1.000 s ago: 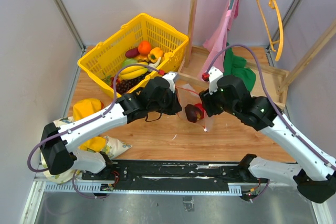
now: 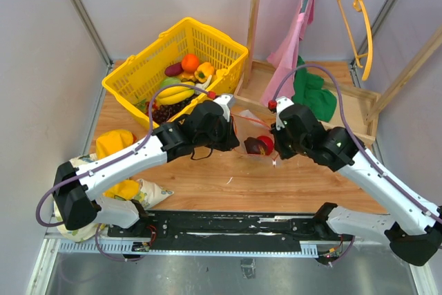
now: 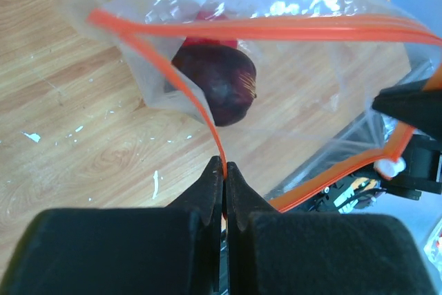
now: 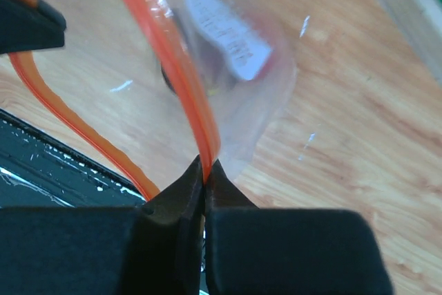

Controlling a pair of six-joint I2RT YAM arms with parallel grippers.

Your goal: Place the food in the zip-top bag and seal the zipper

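A clear zip top bag (image 2: pixel 245 126) with an orange zipper hangs open between both grippers above the wooden table. Inside are a dark purple vegetable (image 3: pixel 214 84) and a red round item (image 2: pixel 264 144). My left gripper is shut on the bag's orange rim. My right gripper is shut on the opposite orange rim, the zipper running into its fingertips. The bag's far end is partly blurred in the right wrist view.
A yellow basket (image 2: pixel 124 81) of fruit and vegetables stands at back left. A wooden rack (image 2: pixel 376 112) with pink and green cloths is at back right. Yellow and patterned cloths (image 2: pixel 114 143) lie at left. The front table strip (image 2: pixel 207 191) is bare.
My right gripper has shifted slightly at the bag's right side, now a little to the right of where it was about a second ago, exposing more of the red item. The left arm is still.
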